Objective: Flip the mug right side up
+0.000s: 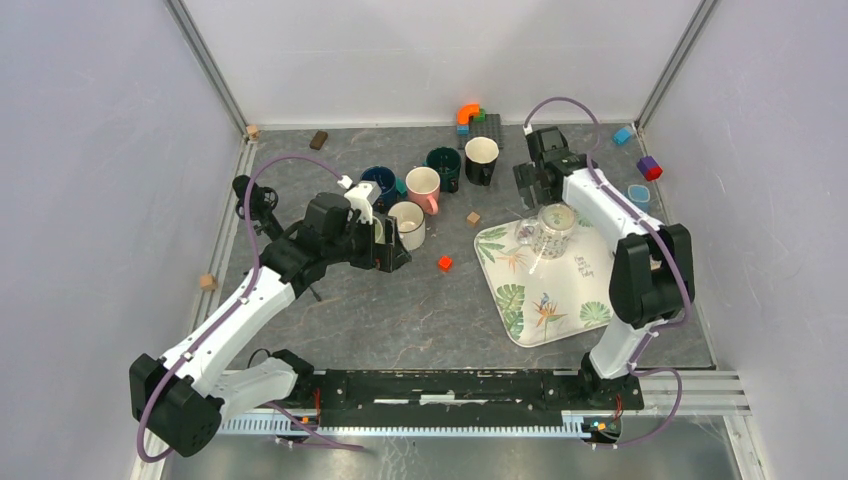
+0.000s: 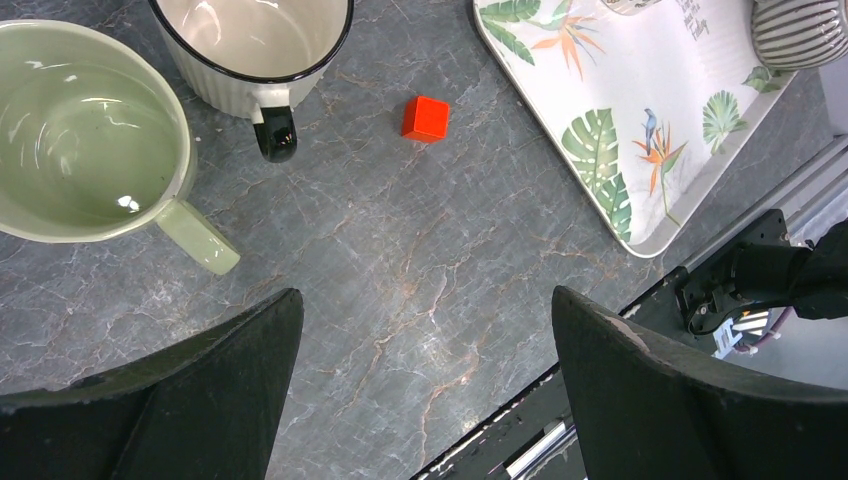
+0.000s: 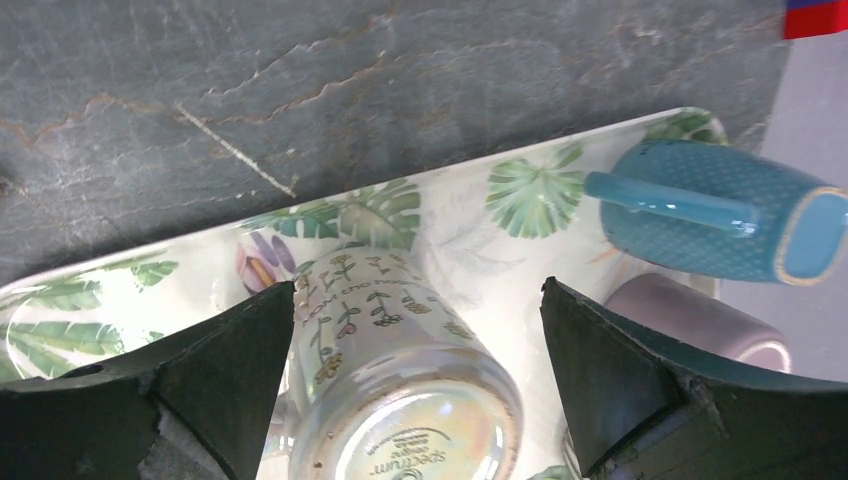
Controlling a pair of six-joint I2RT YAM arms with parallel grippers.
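A patterned white mug [image 1: 555, 236] [image 3: 395, 410] is in the tray area at right, its printed bottom facing the camera in the right wrist view. My right gripper [image 1: 530, 185] is open just above and behind it, the mug showing between and below the fingers. My left gripper [image 1: 385, 250] hangs open over the grey table, near a green mug [image 2: 80, 150] and a red cube [image 2: 426, 118], holding nothing.
The floral tray [image 1: 540, 300] also holds a blue mug [image 3: 700, 230] and a purple one [image 3: 690, 310]. Several upright mugs [image 1: 447, 165] cluster at the back centre. Small cubes lie around; the front centre table is clear.
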